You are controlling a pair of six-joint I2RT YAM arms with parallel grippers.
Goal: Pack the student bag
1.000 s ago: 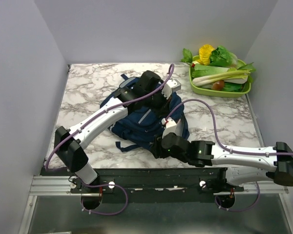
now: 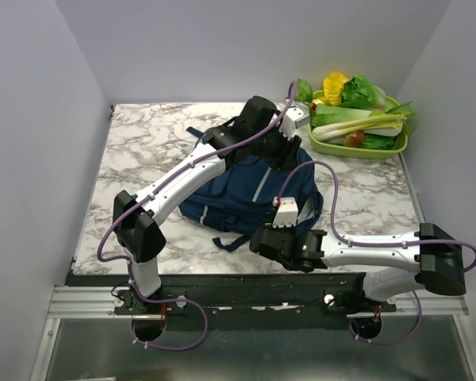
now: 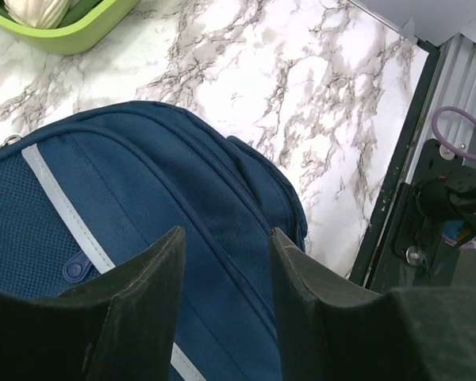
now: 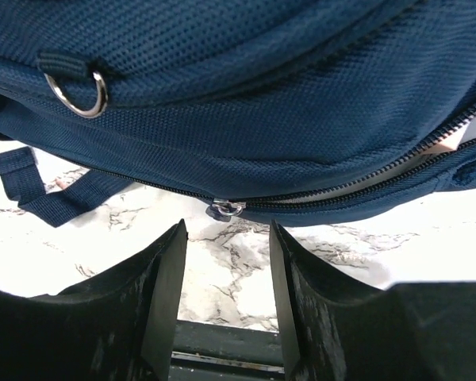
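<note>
A navy backpack (image 2: 246, 182) lies on the marble table under both arms. My left gripper (image 2: 289, 155) hangs over its upper right part; in the left wrist view its fingers (image 3: 151, 302) are apart above the fabric, nothing visible between them. My right gripper (image 2: 274, 246) is at the bag's front edge, open, with a metal zipper pull (image 4: 226, 208) just beyond its fingertips in the right wrist view. The zipper there is partly parted, with something pale inside. A D-ring (image 4: 97, 99) sits on the fabric.
A green basket (image 2: 357, 152) of vegetables stands at the back right. Bare marble lies left of the bag and to its right. Grey walls bound the table, and a dark rail (image 2: 222, 282) runs along the front edge.
Since a second ago both arms and the backpack have shifted: the left gripper right and up, the right arm's body leftward.
</note>
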